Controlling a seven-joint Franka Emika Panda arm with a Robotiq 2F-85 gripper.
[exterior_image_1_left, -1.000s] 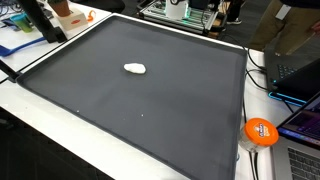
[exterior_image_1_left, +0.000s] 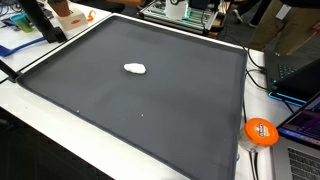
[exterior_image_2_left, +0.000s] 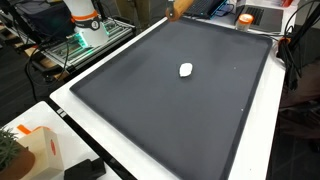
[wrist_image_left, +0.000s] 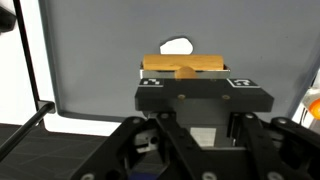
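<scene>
My gripper is shut on a wooden, orange-brown piece with a small round knob, seen in the wrist view. The wooden piece (wrist_image_left: 205, 62) spans crosswise just ahead of the black fingers, which cover part of it. In exterior view 2 the same wooden piece (exterior_image_2_left: 181, 8) hangs at the top edge, beyond the far side of the dark mat. A small white oval object (exterior_image_1_left: 134, 68) lies alone on the mat; in the wrist view the white object (wrist_image_left: 177, 46) appears just past the wood, apart from the gripper.
The dark grey mat (exterior_image_1_left: 150, 110) is otherwise bare. An orange-lidded container (exterior_image_1_left: 261, 132) stands by its edge, near a laptop (exterior_image_1_left: 300, 160). Cables run along that side. In exterior view 2, a potted cactus (exterior_image_2_left: 12, 155) stands at the lower left.
A brown edge of the wooden piece now shows at the top of exterior view 1, where it was not visible before. The white object has stayed in place.
</scene>
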